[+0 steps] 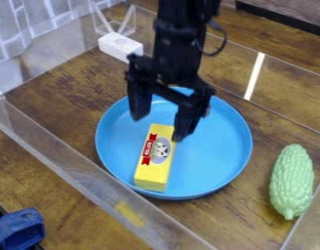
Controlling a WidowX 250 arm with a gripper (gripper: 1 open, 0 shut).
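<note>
A yellow box (pixel 153 171) with a red strip and a cartoon face lies in a blue round plate (pixel 218 161). The black gripper (pixel 163 115) is open over the upper part of the plate, its fingers apart on either side above the box, with nothing seen between them.
A green cabbage-like object (pixel 292 181) lies at the right on the wooden table (pixel 52 88). A white object (pixel 121 42) is at the back left. A dark blue item (pixel 17 229) is at the lower left, and a clear edge runs along the left front.
</note>
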